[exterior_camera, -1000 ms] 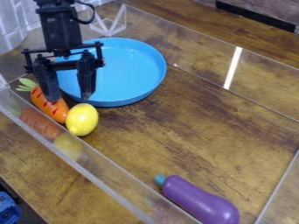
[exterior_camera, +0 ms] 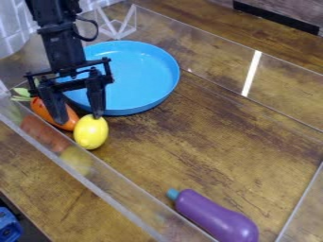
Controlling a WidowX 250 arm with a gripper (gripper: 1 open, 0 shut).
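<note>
The black gripper [exterior_camera: 66, 87] is at the upper left, its fingers spread and pointing down over an orange carrot [exterior_camera: 51, 112] with green leaves. Part of the carrot is hidden behind the fingers. A yellow lemon-like object [exterior_camera: 91, 132] lies just right of the carrot. Behind the gripper is a round blue plate or bowl [exterior_camera: 145, 74]. A purple eggplant [exterior_camera: 214, 214] lies at the bottom right.
A wooden surface [exterior_camera: 214, 142] fills the middle and right, largely clear. A clear low wall [exterior_camera: 120, 194] runs diagonally along the left front. A small blue object [exterior_camera: 7, 225] sits outside it at the bottom left.
The gripper has shifted slightly and now sits lower over the carrot than a second ago. The lemon, eggplant and blue plate look unmoved.
</note>
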